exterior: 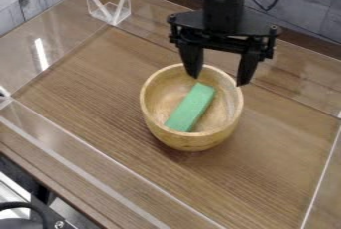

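Note:
My black gripper [220, 62] hangs at the upper middle, open, its two fingers spread above the back of a tan bowl [163, 121]. In the bowl lies a green block [192, 108], long and tilted from lower left to upper right, with no finger on it.
The wooden table [80, 114] is bare to the left and right of the bowl. A clear plastic object [110, 4] stands at the back left. Black cables or parts show at the lower left corner.

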